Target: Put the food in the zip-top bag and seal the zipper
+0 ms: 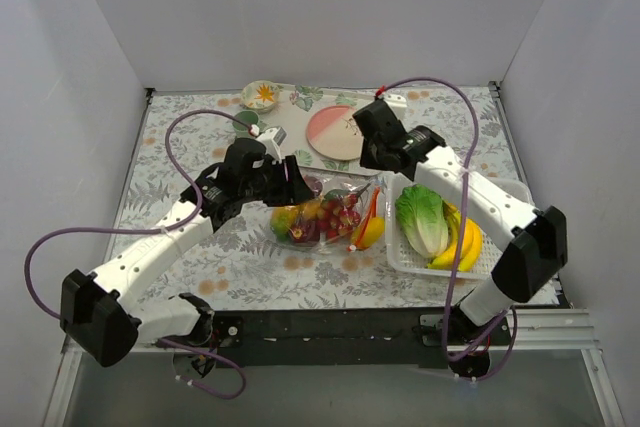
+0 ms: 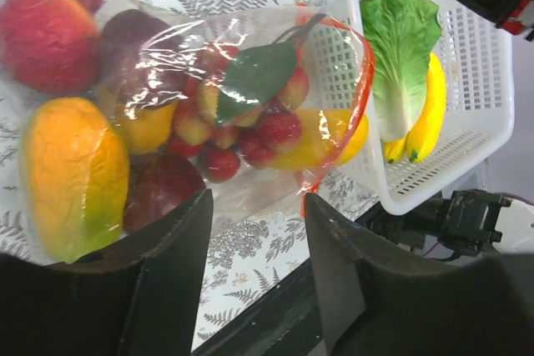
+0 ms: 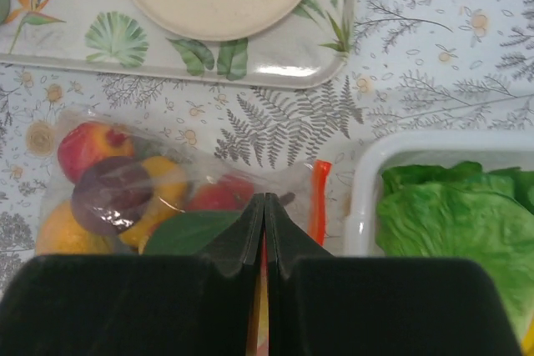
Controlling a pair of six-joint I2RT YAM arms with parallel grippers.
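The clear zip top bag point(image 1: 322, 209) lies on its side on the table, its red-edged mouth point(image 2: 367, 81) facing right beside the white basket. Inside are a pomegranate point(image 2: 52, 39), a yellow-green mango point(image 2: 75, 177), several small red fruits point(image 2: 281, 131) with a green leaf point(image 2: 256, 77), and a yellow food piece point(image 2: 321, 139) close to the mouth. My left gripper point(image 1: 300, 197) is over the bag's middle, open, with nothing between its fingers. Above the bag's back right corner is my right gripper; its fingers are nearly together with only a narrow slit, and no bag edge shows caught in it.
At the right, the white basket point(image 1: 388, 237) holds a leafy lettuce point(image 1: 421, 219) and bananas point(image 1: 472, 247). A tray point(image 3: 250, 72) with a pink plate point(image 1: 334, 133) lies behind the bag. A bowl point(image 1: 260, 96) and green cup point(image 1: 246, 120) stand at back left.
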